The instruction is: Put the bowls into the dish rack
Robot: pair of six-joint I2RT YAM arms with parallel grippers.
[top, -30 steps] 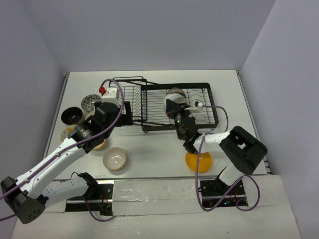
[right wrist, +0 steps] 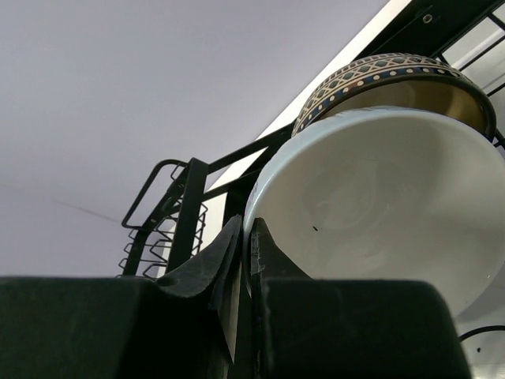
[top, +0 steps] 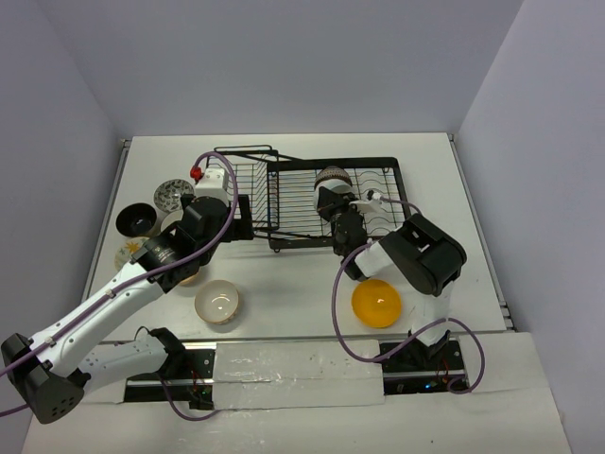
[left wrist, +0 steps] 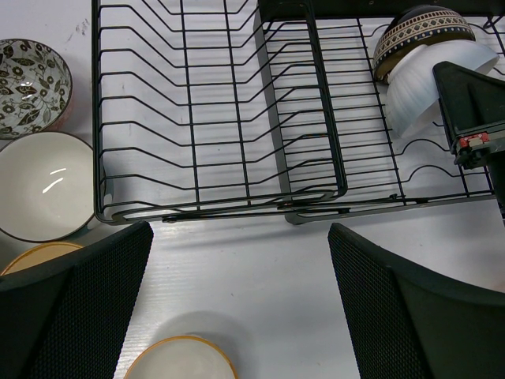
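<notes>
In the dish rack [top: 284, 194] a dark patterned bowl [left wrist: 422, 33] rests tilted on its side. A white bowl [right wrist: 387, 197] stands on edge right in front of it, its open side toward the right wrist camera. My right gripper is shut on the white bowl's near rim, the fingertips close together around it. Over the left side of the rack's front edge, my left gripper hangs open, with bare table and part of a cream bowl showing between its wide-spread fingers.
Left of the rack sit a floral bowl [left wrist: 30, 87], a white bowl with a dark rim [left wrist: 43, 185] and a black bowl [top: 138, 219]. A cream bowl [top: 217, 302] and a yellow bowl [top: 376, 303] lie toward the front. The rack's left section [left wrist: 173, 103] is empty.
The right arm's elbow has shifted left and back, and its gripper has turned slightly. The white bowl now sits more upright, closer to the patterned bowl. My left arm is practically still.
</notes>
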